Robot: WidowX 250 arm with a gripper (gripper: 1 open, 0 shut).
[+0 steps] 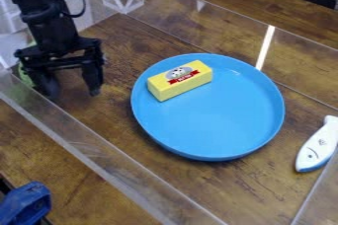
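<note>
My black gripper (59,68) is at the upper left, its fingers spread open and pointing down. It largely hides a green object (23,74) behind it at the tray's left side. To the right, a yellow box (179,81) with a printed label lies on the upper left part of a blue plate (211,120).
A white knife-like or fish-shaped item (315,145) lies at the right edge, off the plate. A blue object (27,201) is at the lower left corner. Transparent walls border the wooden surface, which is bare above and below the plate.
</note>
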